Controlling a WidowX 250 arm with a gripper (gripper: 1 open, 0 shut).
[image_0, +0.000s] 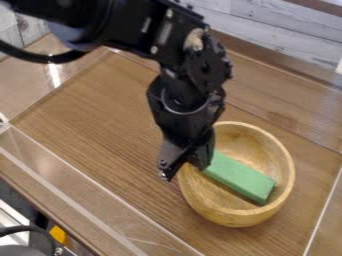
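A green block lies in a round tan bowl on the right of the wooden table. My black gripper is low at the bowl's left rim, its fingers pointing down and shut. Nothing shows between the fingers, though the arm hides part of the bowl's back left.
The wooden table is clear to the left of the bowl. A pale wooden back wall stands behind it. A clear edge strip runs along the front left, with dark cables and a yellow object below it.
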